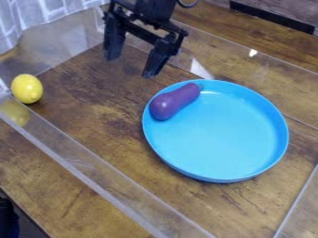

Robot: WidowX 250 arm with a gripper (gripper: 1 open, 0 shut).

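My black gripper (136,54) hangs at the top middle, its fingers spread open with nothing between them, above and to the left of a purple eggplant (176,100). The eggplant lies inside the left part of a bright blue round plate (233,147). A yellow object (26,89), rounded like a lemon, sits on the wooden surface at the far left.
The brown wooden table (87,139) is bare between the yellow object and the plate. Clear walls or edges run along the left and lower part of the view. Free wood also shows at the upper right.
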